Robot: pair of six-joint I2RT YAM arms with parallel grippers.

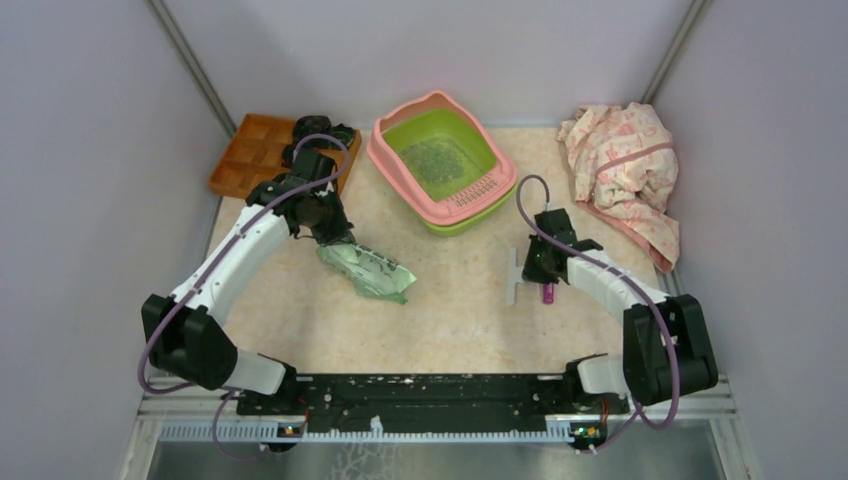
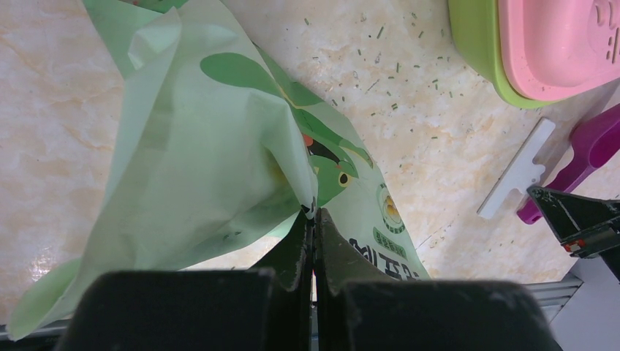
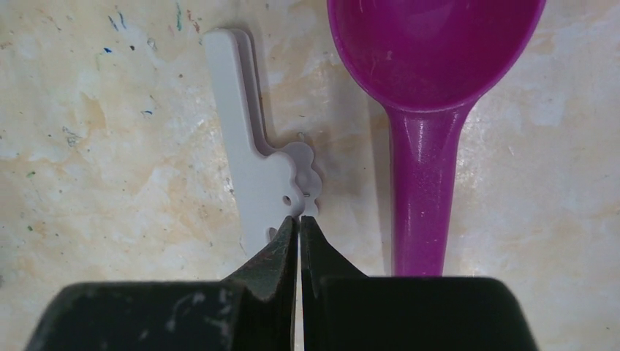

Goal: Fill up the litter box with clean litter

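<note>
A green litter bag [image 2: 197, 161] lies on the table, its gathered film pinched in my left gripper, which is shut on it. The white sealing clip [image 3: 245, 139] rests flat left of the purple scoop [image 3: 420, 190]. My right gripper is shut with nothing between its fingers; its tips stand at the clip's scalloped tab, the clip outside them. Whether the tips touch the clip I cannot tell. The pink-rimmed green litter box [image 1: 395, 165] stands at the back centre in the top view, some litter showing on its floor.
An orange compartment tray [image 1: 240, 165] with dark items sits at the back left. Crumpled patterned cloth [image 1: 625, 165] fills the back right. Green crumbs are scattered near the box. Free table lies between the bag and the clip.
</note>
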